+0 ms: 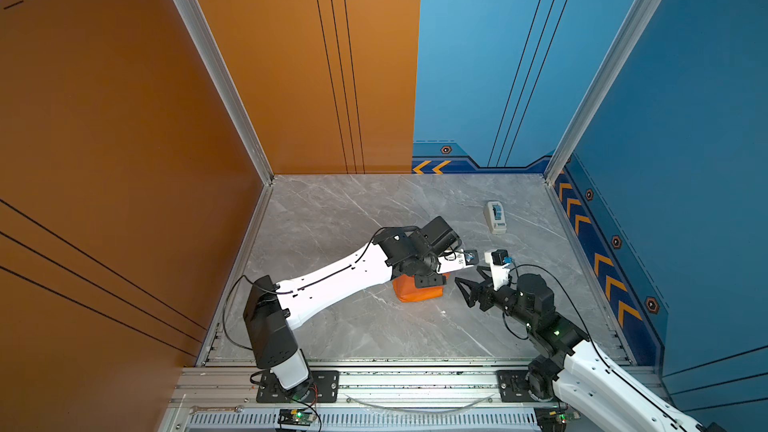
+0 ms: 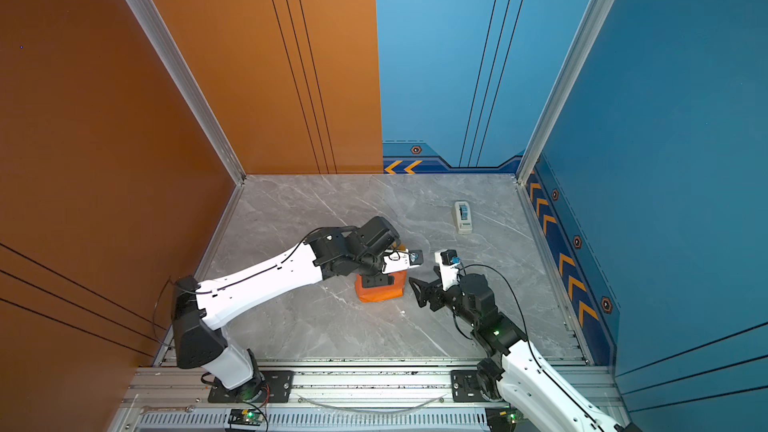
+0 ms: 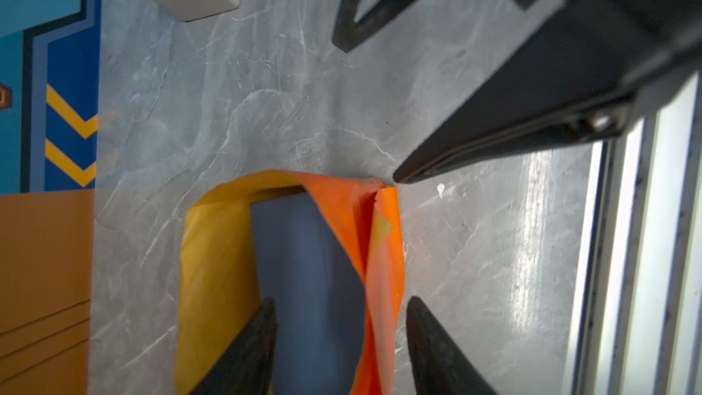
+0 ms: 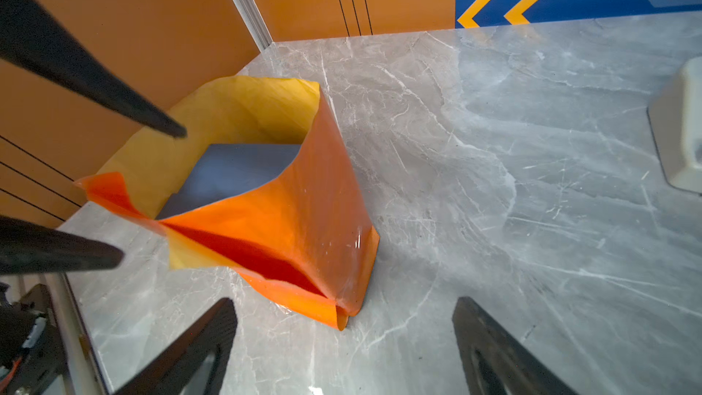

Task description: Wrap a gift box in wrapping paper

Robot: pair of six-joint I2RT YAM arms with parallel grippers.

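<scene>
An orange paper wrap with a yellow inner side stands upright around a dark blue-grey box. Its top gapes, and orange flaps fold along the near edge. In the left wrist view, the fingers of my left gripper are apart, with the box and folded paper edge visible in the gap; contact cannot be judged. The right wrist view has my left gripper's dark fingers at the wrap's open left side. My right gripper is open and empty, right of the wrap. From above, the left arm hides much of the orange wrap.
A small white device with a blue top stands at the back right. Grey marble tabletop lies clear at the back and left. The two arms' ends are close together near the wrap.
</scene>
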